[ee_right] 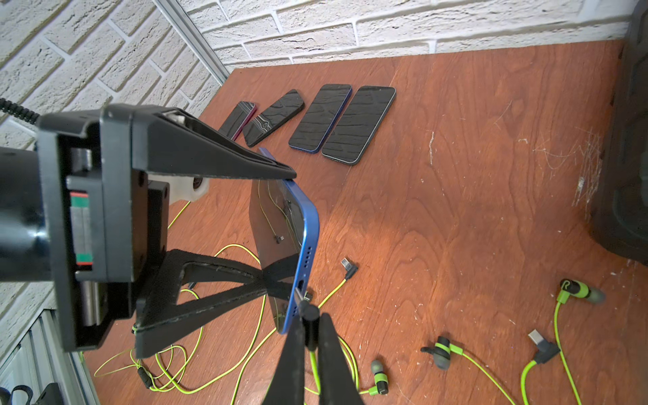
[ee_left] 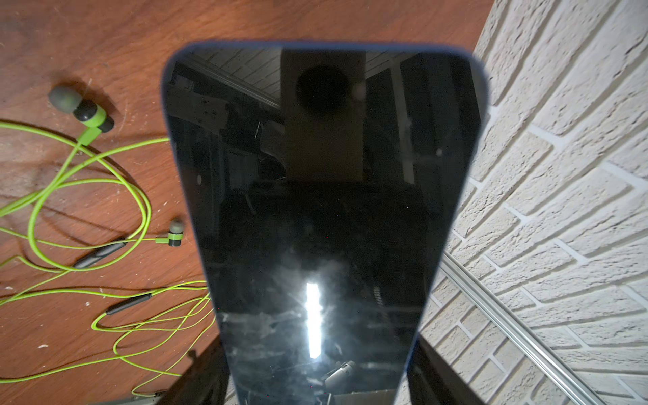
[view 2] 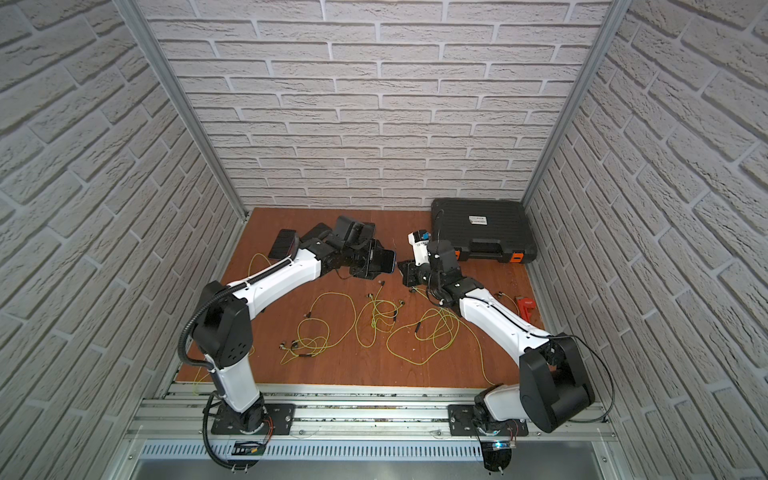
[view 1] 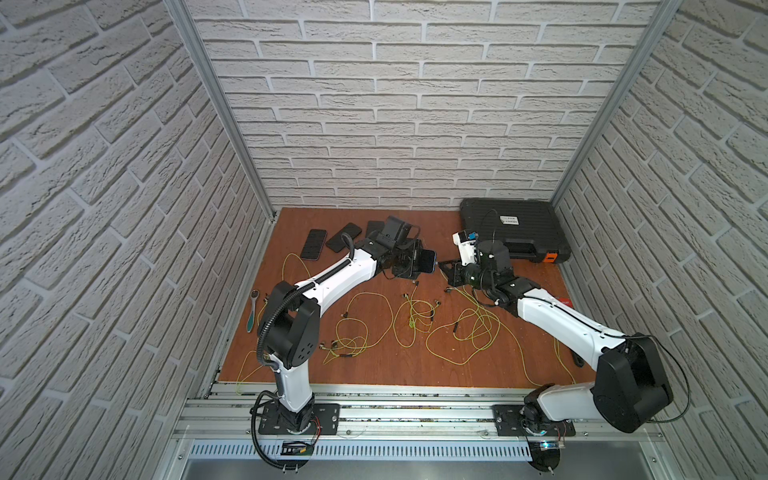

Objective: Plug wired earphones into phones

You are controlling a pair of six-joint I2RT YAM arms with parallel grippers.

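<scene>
A blue phone [ee_right: 307,243] with a black screen [ee_left: 324,222] is held upright in my left gripper, which is shut on it, its bottom edge with the port facing my right gripper. In the right wrist view my right gripper points at that edge, holding a black earphone plug [ee_right: 309,317] with a green cable; its metal tip sits at the phone's port, and whether it is inside cannot be told.
Several phones [ee_right: 357,125] lie at the back left. A black case [view 2: 480,224] stands back right. Green earphones and tangled cables [view 1: 480,336] cover the middle and front of the wooden table [ee_right: 472,202].
</scene>
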